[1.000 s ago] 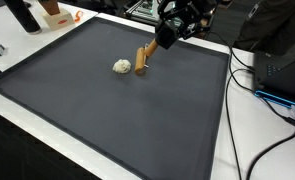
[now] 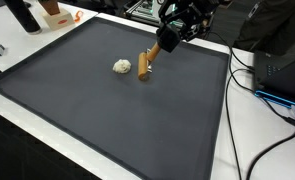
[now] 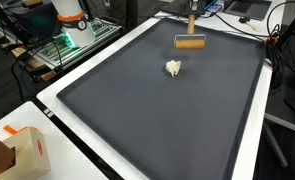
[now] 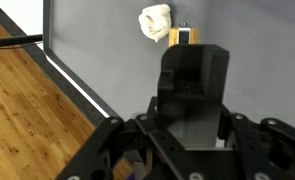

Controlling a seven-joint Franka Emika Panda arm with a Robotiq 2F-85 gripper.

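My gripper (image 2: 167, 40), at the far side of the dark board (image 2: 97, 100), is shut on the upright handle (image 2: 154, 51) of a wooden roller tool. Its light wooden roller (image 3: 189, 42) lies level, low over or on the board, with a thin metal frame; whether it touches cannot be told. Beside the roller, a little apart, sits a small crumpled whitish lump (image 3: 173, 68). In the wrist view the lump (image 4: 155, 21) lies next to the roller (image 4: 184, 36), while the dark gripper hides the handle and part of the roller.
Most of the board is bare and free. A cream-coloured box (image 3: 23, 154) stands off a near corner in the second exterior view. Black cables (image 2: 229, 110) run along the board's right side in the first exterior view.
My gripper and the roller have shifted slightly towards the near side and to the right in the first exterior view. The whitish lump looks unmoved.
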